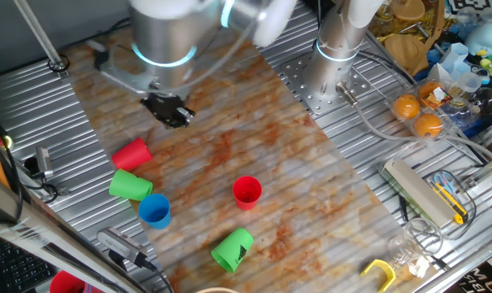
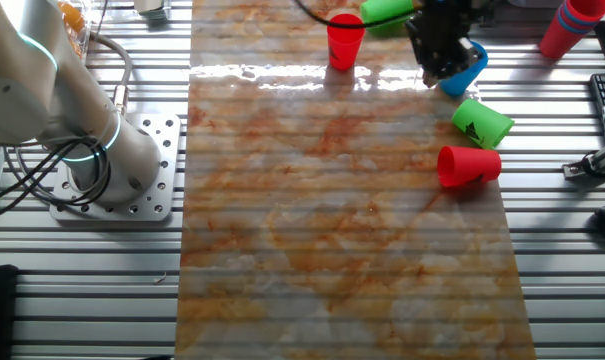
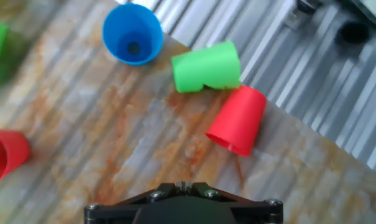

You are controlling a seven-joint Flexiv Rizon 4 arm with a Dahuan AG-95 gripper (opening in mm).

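My gripper [image 1: 180, 118] hangs above the marbled board, apart from every cup. In the wrist view its black fingers [image 3: 200, 189] meet, with nothing seen between them. A red cup [image 1: 132, 153] lies on its side near the board's left edge, close to a green cup [image 1: 130, 185] also lying down. Beside that green one, a blue cup [image 1: 154, 212] stands mouth up. Another red cup [image 1: 247, 193] stands upright around the board's middle, and a second green cup [image 1: 232, 249] lies on its side nearer the front. The wrist view shows the blue cup [image 3: 133, 34] and the fallen red cup [image 3: 238, 121] ahead of the fingers.
Stacked cups [image 2: 572, 27] stand off the board on the slatted metal table. The arm's base plate [image 2: 152, 165] is at the board's other side. A grey case [image 1: 423, 191] and orange balls [image 1: 428, 125] lie beyond it. Much of the board [image 2: 332, 270] is bare.
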